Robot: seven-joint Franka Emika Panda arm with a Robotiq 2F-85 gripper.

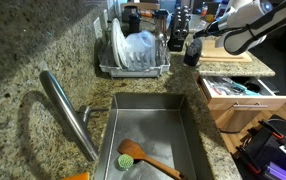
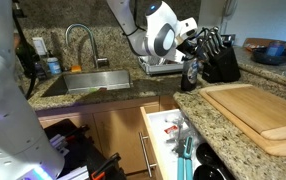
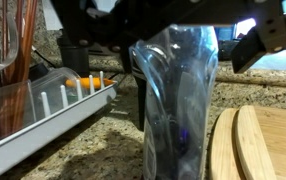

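A clear, bluish, bottle-like container [image 3: 178,110] stands upright in the middle of the wrist view; its top is hidden by the gripper. In the first exterior view it is the dark container [image 1: 192,54] on the counter, right of the dish rack. The second exterior view has it as a dark upright shape [image 2: 190,73] under the arm's end. My gripper is open, its dark fingers [image 3: 253,48] on either side of the container's upper part. Whether either finger touches it, I cannot tell.
A white dish rack [image 1: 138,68] with plates stands left of the container. The wooden cutting board [image 2: 258,112] lies on the other side. An open drawer [image 2: 173,140] holds utensils, and a knife block [image 2: 219,60] stands behind. The sink [image 1: 158,108] holds a wooden spoon.
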